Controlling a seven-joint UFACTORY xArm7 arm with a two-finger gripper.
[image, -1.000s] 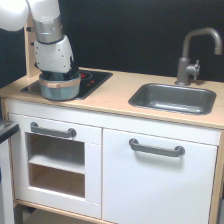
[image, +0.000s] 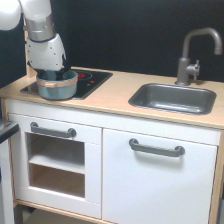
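A grey-blue pot (image: 57, 90) stands at the left end of the counter, over or against the black stove plate (image: 92, 84). Above it, at the upper left, my white gripper (image: 54, 74) points down with its dark fingers at the pot's rim. The fingertips are small and partly hidden at the pot, so whether they grip the rim does not show.
A metal sink (image: 173, 97) with a grey faucet (image: 190, 60) lies at the right of the wooden counter (image: 122, 88). The counter between stove and sink is clear. Below are an open-fronted oven compartment (image: 57, 165) and a white cabinet door (image: 155, 180) with a grey handle (image: 157, 148).
My gripper and arm have shifted a little to the left. The pot stands slightly further left than before, too. The cabinet and oven look the same.
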